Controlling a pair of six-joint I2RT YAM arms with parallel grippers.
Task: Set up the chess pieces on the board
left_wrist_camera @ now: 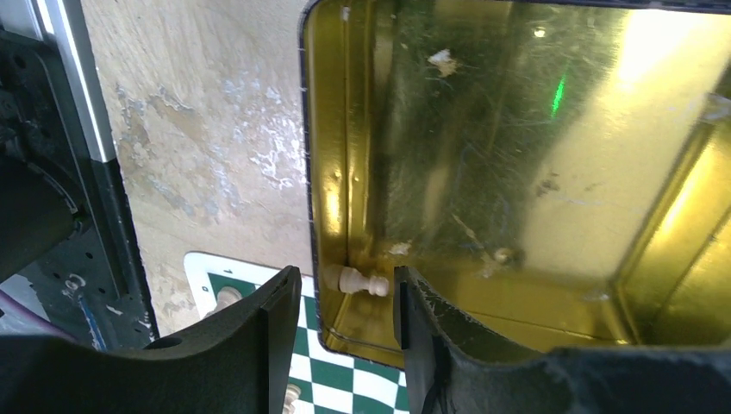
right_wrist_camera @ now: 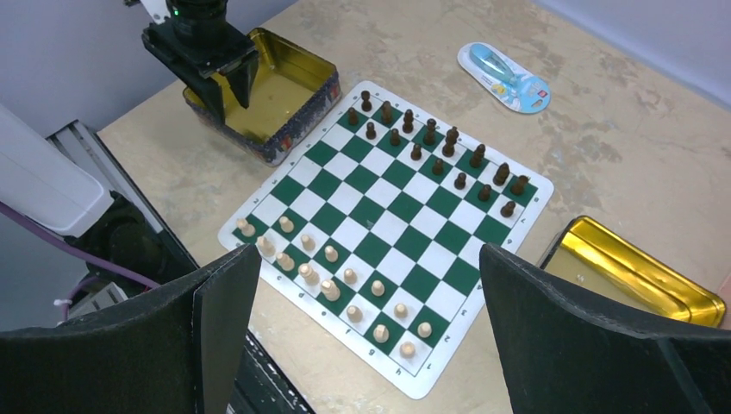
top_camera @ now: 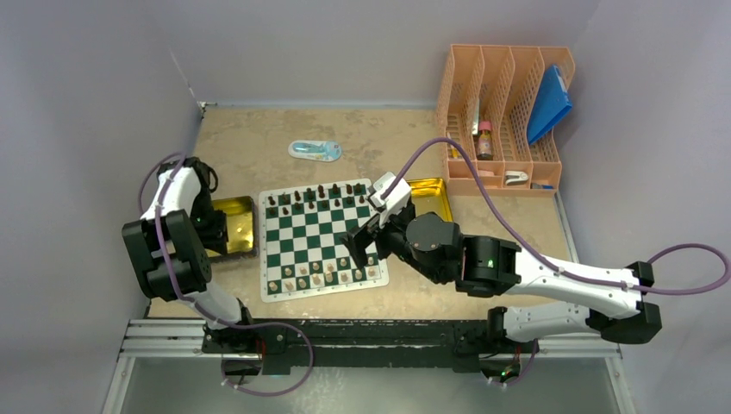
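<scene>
The green-and-white chessboard carries dark pieces in rows along its back side and pale pieces along its front. A white piece lies on its side in the near corner of the left gold tray. My left gripper hangs over that corner, its fingers apart with the piece showing beyond the gap between them. My right gripper stands open above the board's right part, with nothing between its fingers.
A second gold tray lies right of the board. A blue item in packaging is behind the board, and a pink organiser stands at the back right.
</scene>
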